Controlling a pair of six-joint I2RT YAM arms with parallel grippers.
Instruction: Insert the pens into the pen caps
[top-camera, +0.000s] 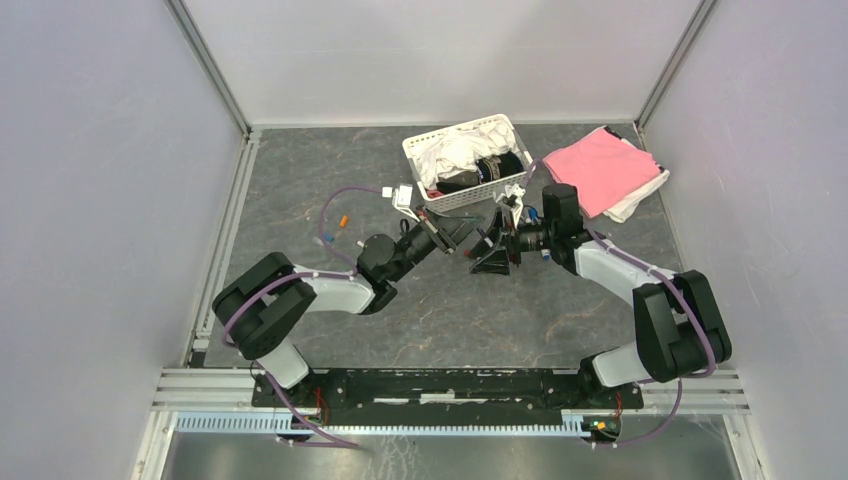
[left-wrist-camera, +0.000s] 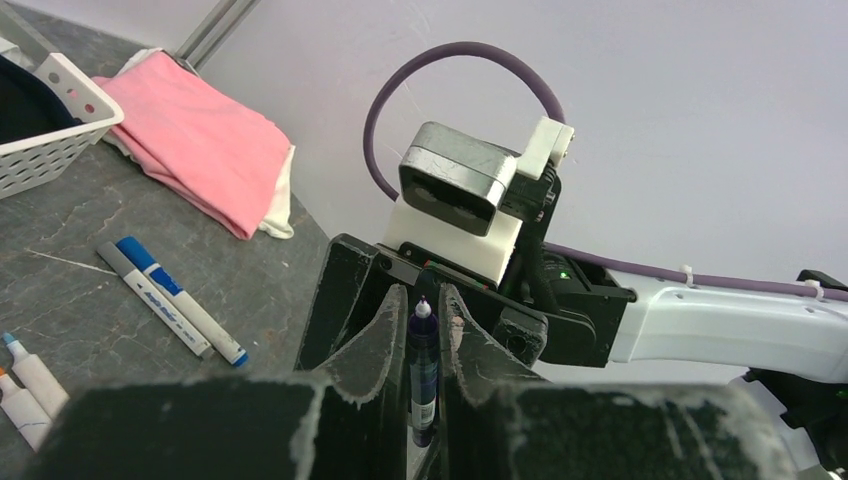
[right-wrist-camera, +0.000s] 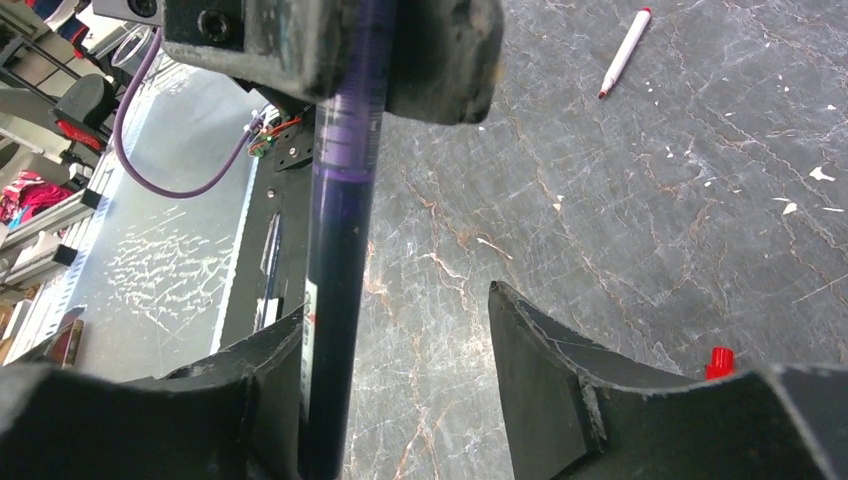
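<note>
My left gripper is shut on a dark purple pen (left-wrist-camera: 423, 380), upright with its white tip up. In the right wrist view the pen's barrel (right-wrist-camera: 332, 290) runs down between the fingers of my open right gripper, close to one of them. The two grippers meet over the middle of the table. Grey and blue markers (left-wrist-camera: 152, 298) lie on the table, with more uncapped ones (left-wrist-camera: 30, 400) at the left wrist view's lower left. A white pen with red ends (right-wrist-camera: 625, 52) and a red cap (right-wrist-camera: 720, 362) show in the right wrist view.
A white basket of cloths (top-camera: 430, 195) stands at the back middle, with folded pink cloth (top-camera: 595, 170) to its right. The grey table (top-camera: 430, 330) is clear toward the front.
</note>
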